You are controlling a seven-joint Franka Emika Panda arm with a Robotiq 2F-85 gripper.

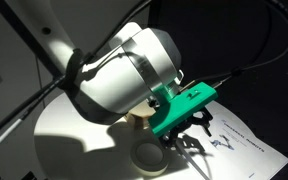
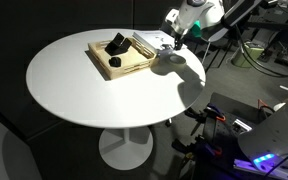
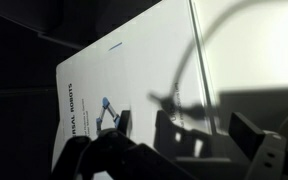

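My gripper is open, and nothing shows between its fingers. In the wrist view it hangs over a white booklet with "Robots" print and a small blue robot arm picture. In exterior view 1 the black fingers show partly below the green mount, above the near-left part of the booklet. A pale ring, like a roll of tape, lies on the table close to the left of the gripper. How high the fingertips are above the booklet, I cannot tell.
A wooden tray with black items in it stands on the round white table. The arm mostly hides this tray in exterior view 1. The table's near and left parts are clear. A cable hangs beside the arm.
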